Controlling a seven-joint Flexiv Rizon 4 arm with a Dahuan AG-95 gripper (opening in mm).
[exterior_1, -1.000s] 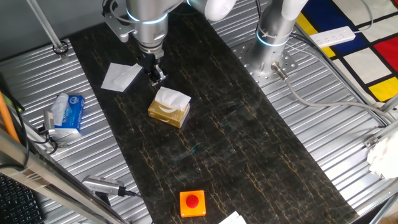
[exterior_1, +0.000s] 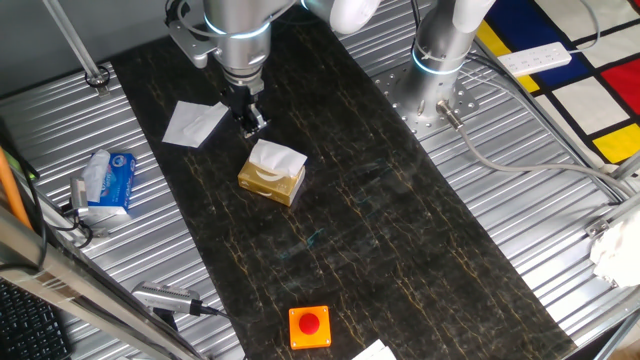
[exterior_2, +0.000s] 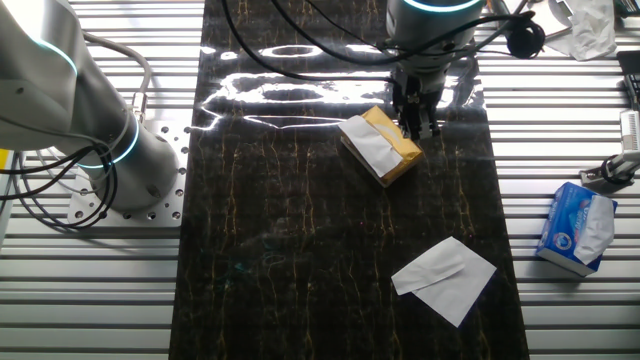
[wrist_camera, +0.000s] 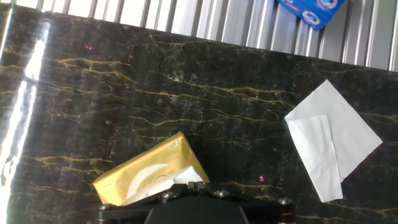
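A gold tissue box (exterior_1: 270, 186) with a white tissue (exterior_1: 278, 157) spread over its top stands on the dark marbled mat. My gripper (exterior_1: 256, 128) hangs beside the box, apart from the mat's white sheet. In the wrist view the fingertips of my gripper meet at the bottom edge, shut with nothing visible between them; the box (wrist_camera: 152, 172) lies just beyond them, partly hidden. From the second exterior view, the gripper (exterior_2: 422, 128) appears close by the box (exterior_2: 405, 150); whether they touch cannot be told. A folded white sheet (exterior_2: 446, 280) lies flat on the mat.
A blue tissue pack (exterior_1: 118, 182) rests on the ribbed metal table left of the mat. An orange block with a red button (exterior_1: 310, 325) sits at the mat's near end. Between box and button the mat (exterior_1: 370, 240) is clear.
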